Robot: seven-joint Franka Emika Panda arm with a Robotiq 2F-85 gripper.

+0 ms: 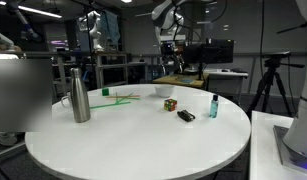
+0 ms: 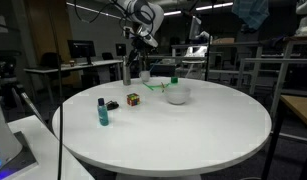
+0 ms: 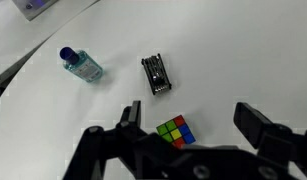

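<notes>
My gripper is open, its two dark fingers wide apart with nothing between them. In the wrist view a colourful puzzle cube lies on the table below the gap between the fingers, closer to the left one. Past it are a black object and a small blue-green bottle with a dark cap. Exterior view 1 has the gripper raised well above the white table, with the cube standing apart from it.
A steel flask stands at the left of the table. Toward the back are a white bowl, a green object and thin green and brown sticks. The near part of the table is clear. A flat grey patch hides the far left of exterior view 1.
</notes>
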